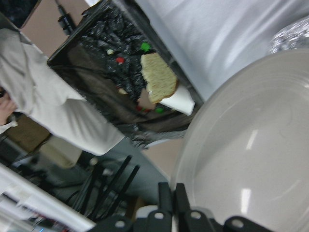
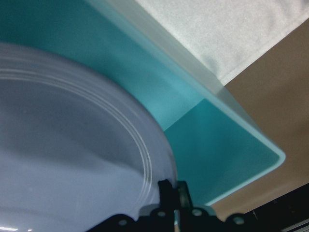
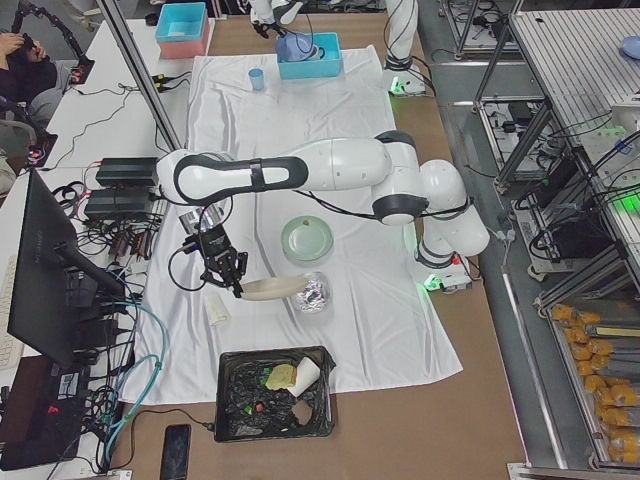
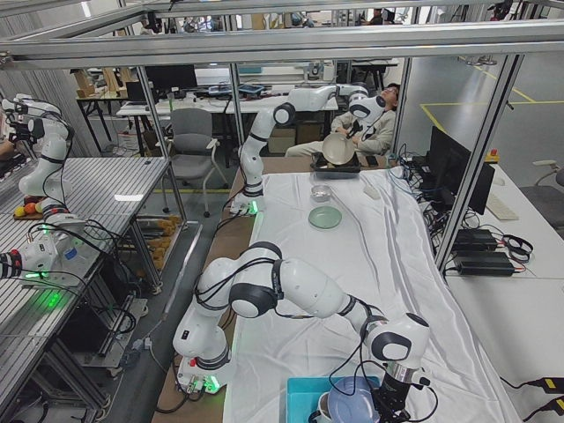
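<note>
My left gripper (image 3: pixel 238 280) is shut on the rim of a cream plate (image 3: pixel 272 288), held above the cloth between the black bin and a foil-covered bowl (image 3: pixel 312 296). The black bin (image 3: pixel 230 420) holds crumpled black plastic, a bread slice (image 1: pixel 159 77), a white piece and small scraps. At the far end, my right gripper is at the rim of a blue plate (image 2: pixel 72 145), its fingers closed on that rim, over a turquoise bin (image 2: pixel 217 159).
A green plate (image 3: pixel 307 239) lies mid-cloth, with a small blue cup (image 3: pixel 256 80) farther back. Cables and a monitor (image 3: pixel 45 280) line the left side. Much of the white cloth is clear.
</note>
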